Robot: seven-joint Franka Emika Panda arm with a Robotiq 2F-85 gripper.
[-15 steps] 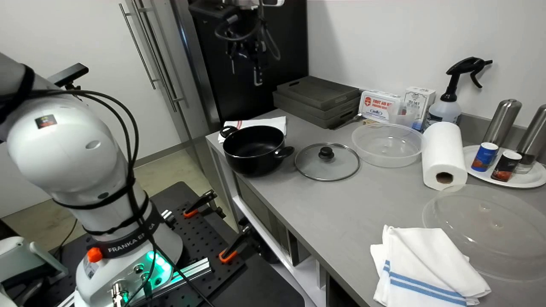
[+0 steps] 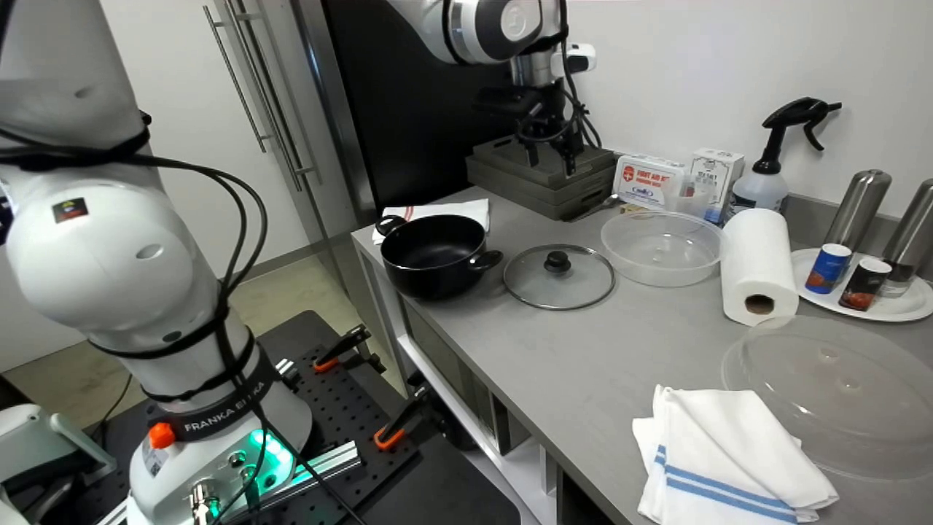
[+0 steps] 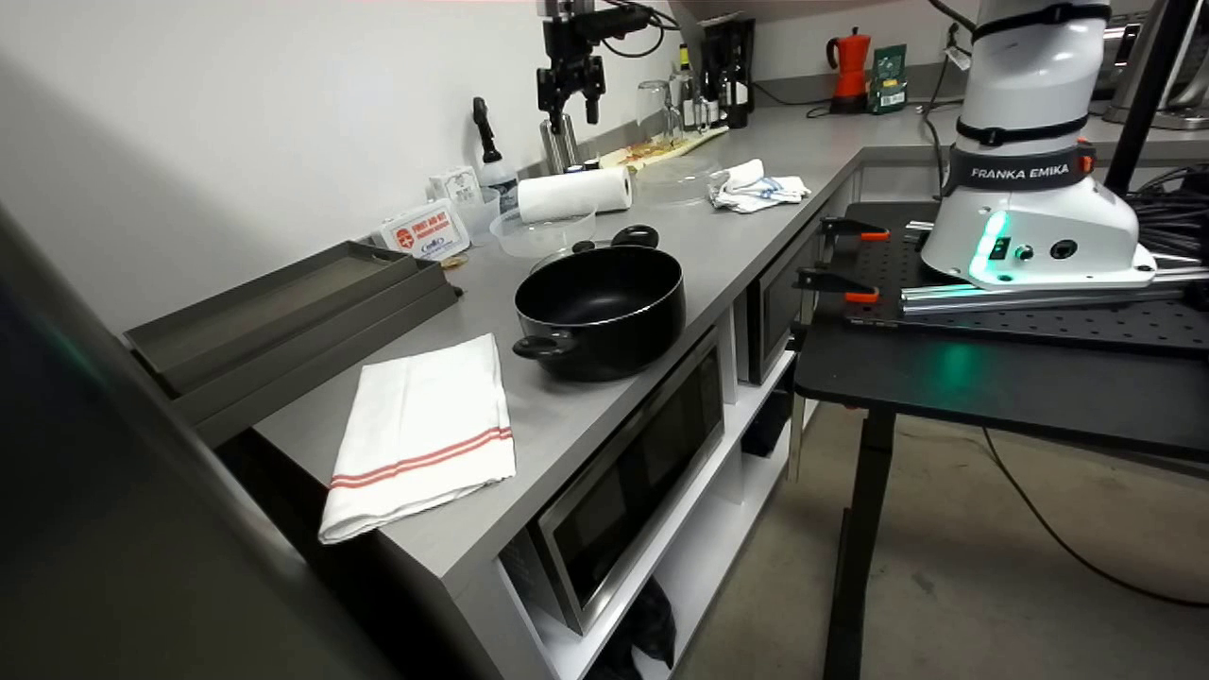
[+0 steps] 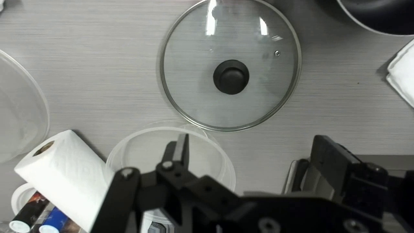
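High over the counter, my gripper is open, and nothing lies between its spread fingers in the wrist view. In exterior view 1 the gripper (image 2: 551,165) appears in front of the grey stacked trays, well above the counter. The glass lid (image 4: 194,77) with its black knob (image 4: 231,77) rests flat on the counter, ahead of the fingers in the wrist view. Left of the lid in exterior view 1 stands the black pot (image 2: 434,262), uncovered and apparently empty. A clear round plastic container (image 2: 662,249) sits on the lid's other side.
Grey trays (image 2: 542,182) are stacked in the back corner. A paper towel roll (image 2: 759,262), spray bottle (image 2: 759,184) and white plate (image 2: 910,302) with shakers stand along the wall. White towels lie at both ends (image 3: 425,419). Mid-counter is bare near the front edge.
The arm has swung to the right and toward the wall in exterior view 1, and the gripper now hangs before the trays. The lid, pot and other things on the counter are where they were.
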